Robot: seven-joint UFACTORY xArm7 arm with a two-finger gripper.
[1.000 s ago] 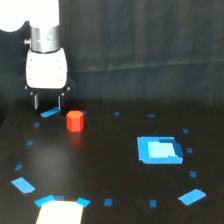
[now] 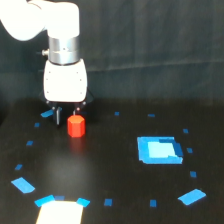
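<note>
My gripper hangs from the white arm at the left, low over the table, with its dark fingers spread just left of and around the back of a small red block. Whether a finger touches the block is unclear. The block rests on the dark table.
A blue-taped square with a white middle lies at the right. Small blue tape marks dot the table. A pale object sits at the front left edge. The middle of the table is clear.
The gripper has moved right and down, toward the red block. The block has moved slightly toward the front.
</note>
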